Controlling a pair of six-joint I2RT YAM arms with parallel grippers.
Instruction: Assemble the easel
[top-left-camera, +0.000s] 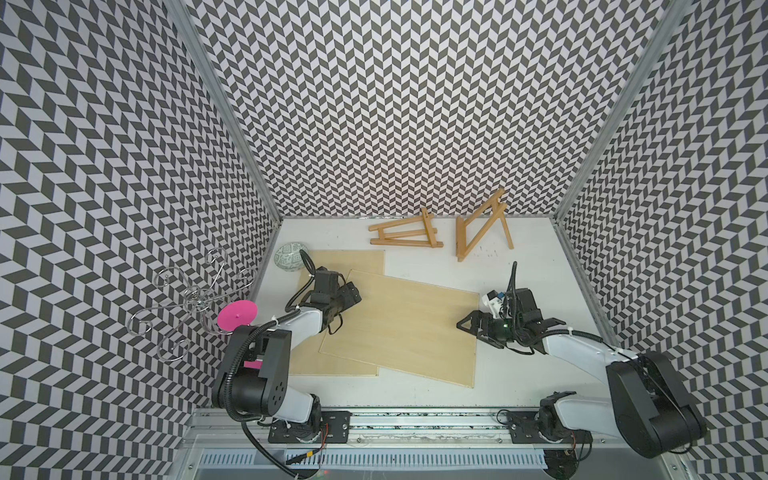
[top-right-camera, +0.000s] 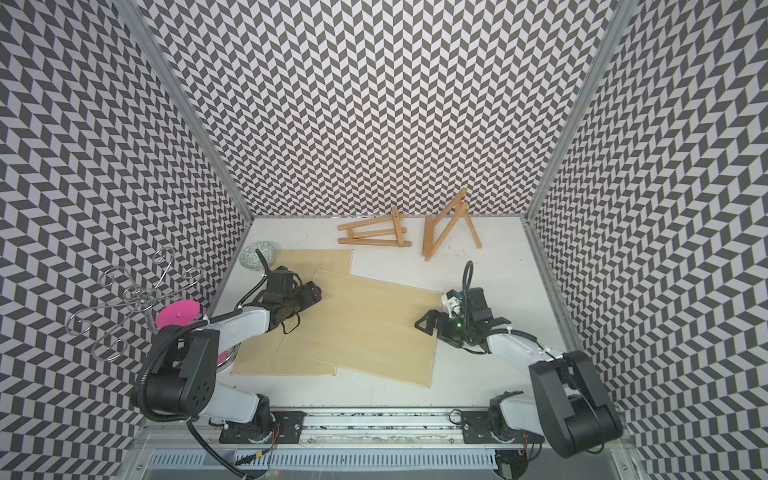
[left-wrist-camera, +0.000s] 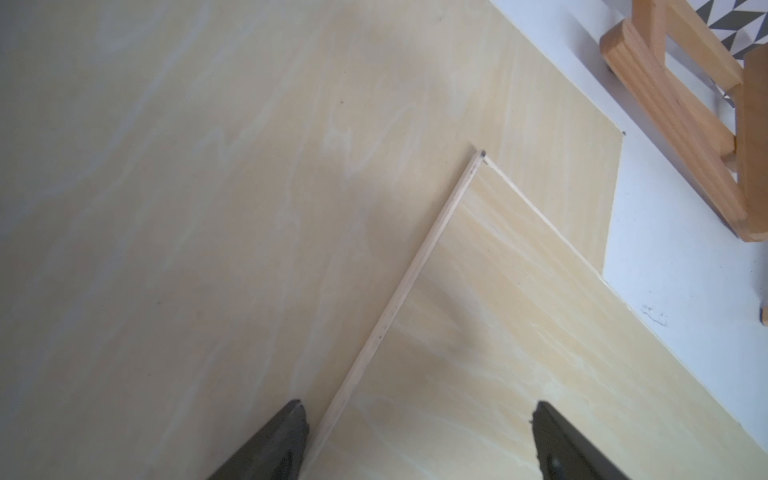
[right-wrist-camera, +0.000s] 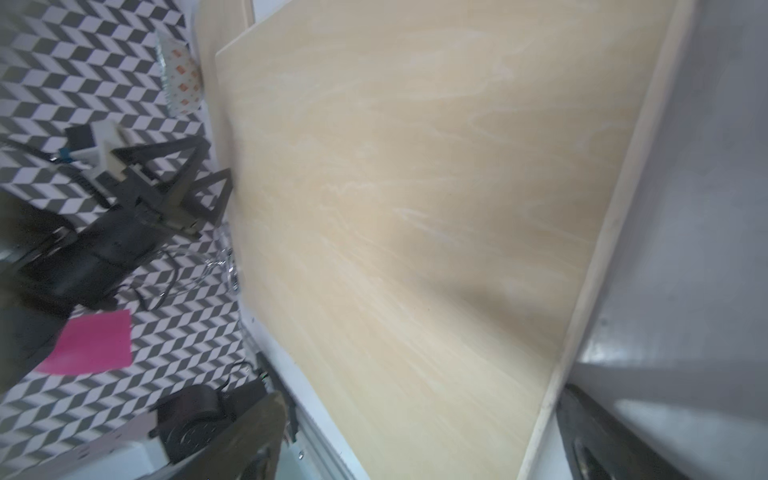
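Two thin pale wooden boards overlap on the table, the upper one (top-left-camera: 408, 328) set askew over the lower one (top-left-camera: 336, 366). My left gripper is open, low over the boards, its fingers either side of the upper board's corner area, near its raised edge. My right gripper is open at the upper board's right edge, one finger touching or close to that rim. Two wooden easel frames lie at the back: a flat one (top-left-camera: 404, 244) and an angled one (top-left-camera: 480, 232).
A pale green round object (top-left-camera: 289, 256) sits at the back left, and a pink disc (top-left-camera: 237, 313) with wire scrollwork stands at the left. Bare white table (top-left-camera: 552, 272) shows at the right.
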